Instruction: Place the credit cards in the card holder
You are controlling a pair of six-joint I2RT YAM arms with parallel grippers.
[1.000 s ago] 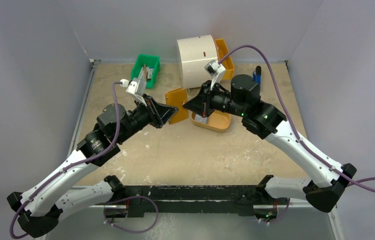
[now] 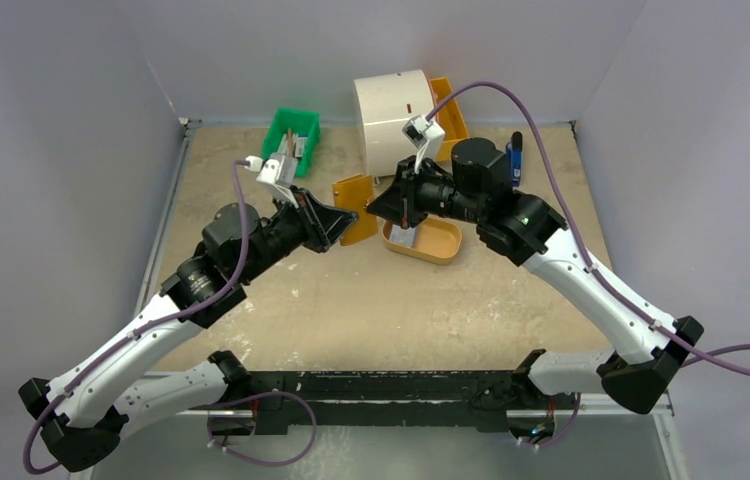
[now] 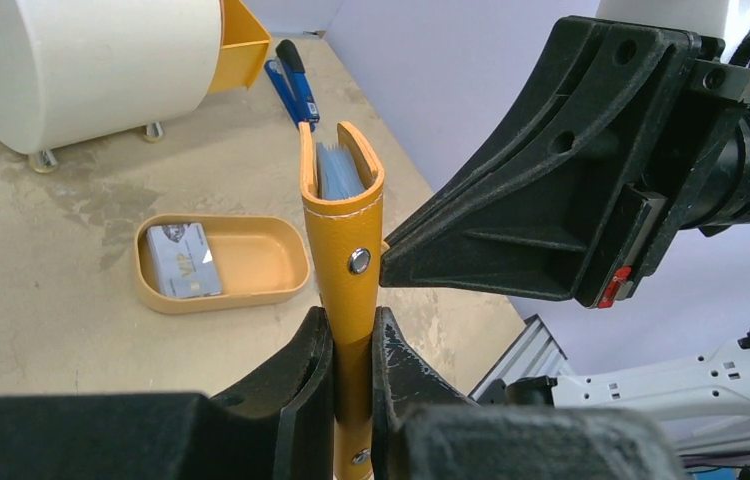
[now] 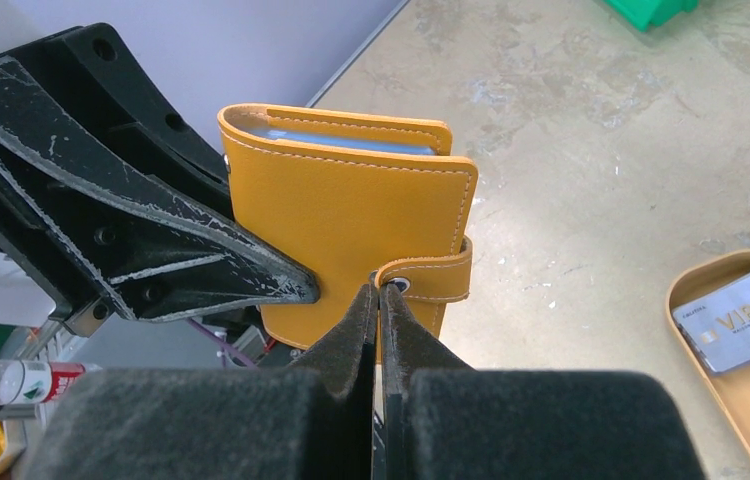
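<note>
The orange card holder (image 3: 341,260) is held up over the table, with my left gripper shut on it. Bluish clear sleeves (image 3: 338,172) show at its open top edge; whether cards sit inside cannot be told. In the right wrist view, the holder (image 4: 351,200) has its strap (image 4: 436,275) folded across the side edge, beside a snap stud. My right gripper is shut, its tips touching or almost touching the strap's end; I cannot tell if any strap is pinched. A silver VIP card (image 3: 183,262) lies in the pale orange tray (image 3: 261,265).
A green bin (image 2: 313,150) with small items stands at the back left. The white drum (image 2: 386,120) and an orange bin (image 2: 456,130) are at the back middle. Blue tools (image 3: 294,85) lie behind to the right. The front of the table is clear.
The right arm has shifted a little to the left, its wrist tilting slightly. The left arm and the holder have moved only very slightly. The tray stays where it was.
</note>
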